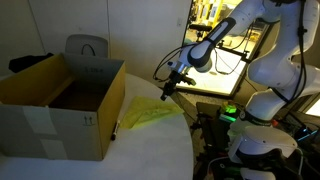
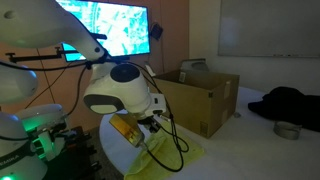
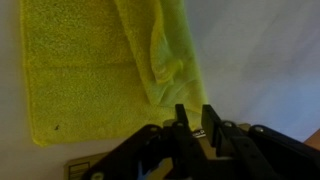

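Note:
A yellow-green cloth [image 1: 150,111] lies on the white table to the right of the cardboard box. In the wrist view the cloth [image 3: 85,95] fills the left and middle, with a raised fold [image 3: 163,60] running down towards my gripper. My gripper [image 1: 167,95] is open at the cloth's far right edge, and no cloth shows between its fingers. From the second exterior side the cloth [image 2: 165,155] appears in front of the arm, which hides the fingertips.
A large open cardboard box [image 1: 75,120] stands left of the cloth. A small dark stick-like item [image 1: 115,130] lies between box and cloth. Beyond the box are a black hat-like heap [image 2: 285,103] and a grey round object [image 2: 287,130]. The near table is clear.

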